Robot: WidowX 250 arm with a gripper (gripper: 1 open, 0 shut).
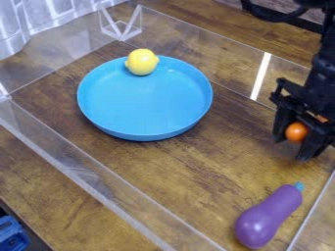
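Note:
My black gripper is at the right edge, shut on a small orange object held between its fingers over the wooden surface. A blue round plate lies in the upper middle-left, empty but for a yellow object at its back rim. A yellow round object sits at its back rim. A purple eggplant lies at the lower right, below my gripper, apart from it.
Clear plastic walls border the wooden surface, with a white strip along the back right one. A blue object is at the lower left corner. The middle of the surface is bare.

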